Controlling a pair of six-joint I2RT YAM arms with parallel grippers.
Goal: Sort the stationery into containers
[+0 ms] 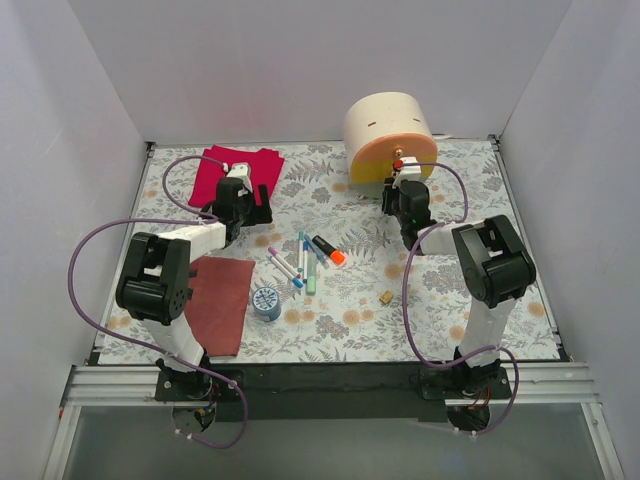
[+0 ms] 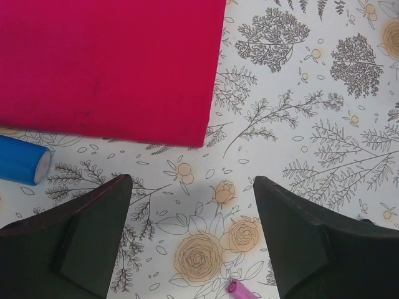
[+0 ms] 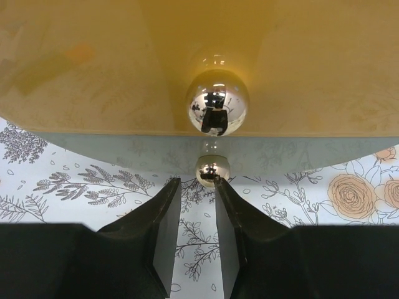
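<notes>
At the back of the table stands a rounded cream container (image 1: 385, 120) with an orange front and gold knobs. My right gripper is part open in front of its lower knob (image 3: 212, 169); whether the fingertips touch that knob I cannot tell. The upper knob (image 3: 217, 103) shows above it. My left gripper stands open and empty over the table by the bright red cloth (image 2: 106, 68). Markers (image 1: 286, 267), a black-and-orange piece (image 1: 328, 250) and a green-capped pen (image 1: 311, 277) lie mid-table. Part of a blue cylinder (image 2: 22, 161) shows below the red cloth.
A dark red cloth (image 1: 220, 305) covers the front left, with a round blue-grey tin (image 1: 266, 303) beside it. A small yellowish block (image 1: 386, 297) lies right of centre. The right front of the patterned table is mostly clear.
</notes>
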